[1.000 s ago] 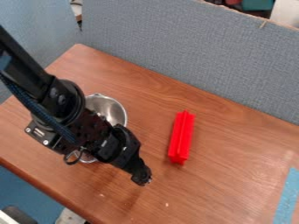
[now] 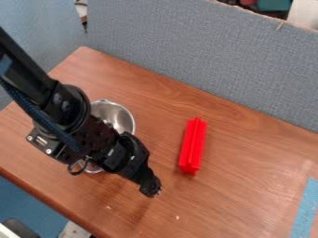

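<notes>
A black robot arm reaches in from the left, ending in my gripper [image 2: 149,186], which is low over the wooden table, left of and below a red elongated object [image 2: 192,145]. The fingertips are dark and small in this view, and I cannot make out anything between them. A silver metal bowl [image 2: 118,113] sits behind the arm, which hides much of it.
The wooden table [image 2: 248,167] is clear on the right and at the back. Grey padded walls [image 2: 199,51] border it behind. A strip of blue tape [image 2: 304,204] lies at the right edge.
</notes>
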